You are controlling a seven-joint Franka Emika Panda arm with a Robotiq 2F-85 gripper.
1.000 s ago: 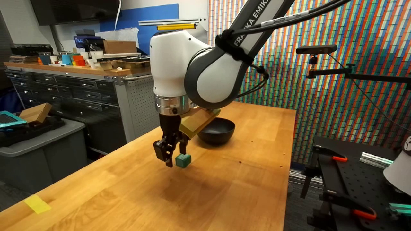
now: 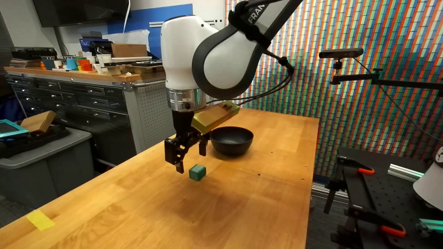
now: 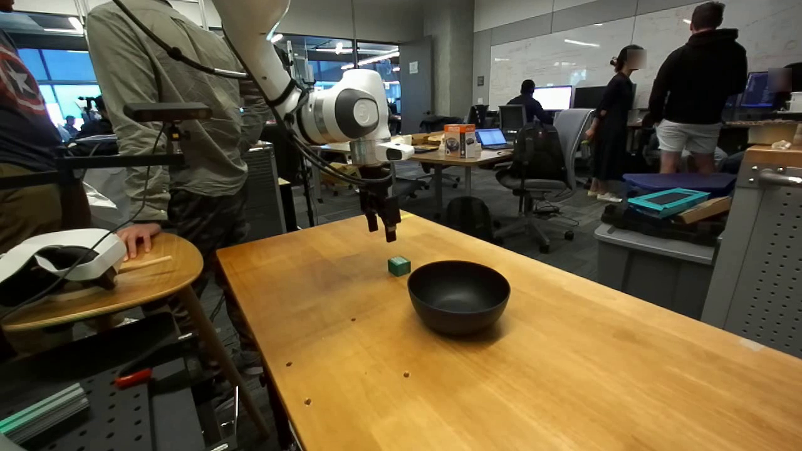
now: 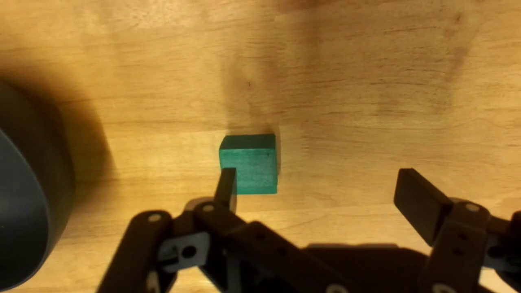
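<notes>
A small green block [image 4: 252,168] rests on the wooden table, near the black bowl [image 3: 458,297]. Above the table hangs my gripper [image 2: 191,160], open, with nothing held between its fingers. In the wrist view the left finger [image 4: 226,188] overlaps the lower left corner of the block, while the right finger [image 4: 420,202] stands well off to the right over bare wood. Seen from exterior view 2, the gripper [image 3: 381,230] is higher than the block [image 3: 399,265] and apart from it.
The bowl's dark wall [image 4: 51,161] lies left of the block in the wrist view. Yellow tape [image 2: 41,220] marks the table's near left corner. Most of the tabletop [image 3: 586,361] is bare. A person stands by a round stool [image 3: 161,274] beyond the table's edge.
My gripper has risen away from the table, and its fingers stand wider apart. Block and bowl have stayed in place.
</notes>
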